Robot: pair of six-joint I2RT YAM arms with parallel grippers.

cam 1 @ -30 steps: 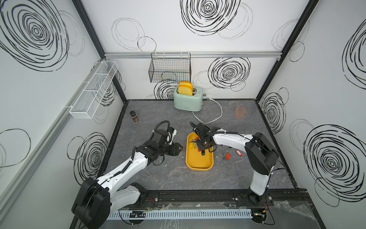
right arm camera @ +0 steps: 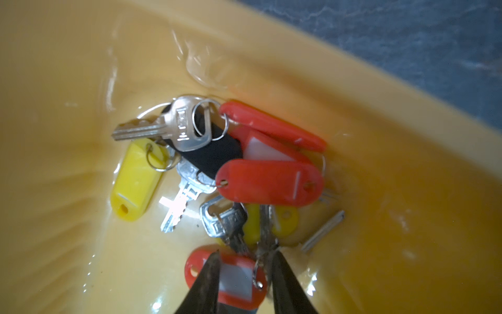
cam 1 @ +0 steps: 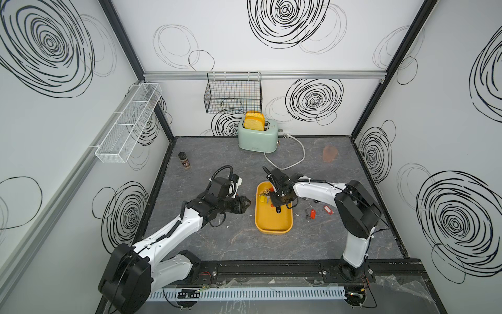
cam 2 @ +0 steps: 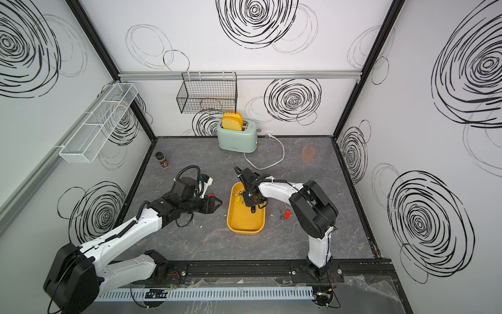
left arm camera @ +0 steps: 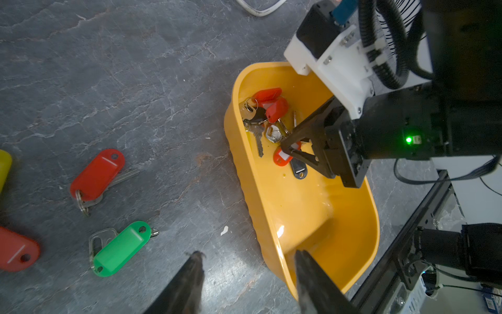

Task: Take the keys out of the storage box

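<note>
The yellow storage box (cam 1: 273, 224) holds a pile of keys with tags: red tags (right arm camera: 269, 180), a yellow tag (right arm camera: 135, 180), a black tag and silver keys (right arm camera: 185, 123). My right gripper is down in the box, its fingertips at a red tag with a white label and a key at the pile's lower part; whether it grips either I cannot tell. My left gripper hangs open left of the box, nothing between its fingers.
Loose tagged keys lie outside the box, green (left arm camera: 123, 248) and red (left arm camera: 96, 175) among them. A toaster (cam 1: 257, 140) with its cord stands at the back, a small bottle (cam 1: 184, 160) at back left.
In the top left view the right gripper has shifted very slightly within the box. The left arm has not moved.
</note>
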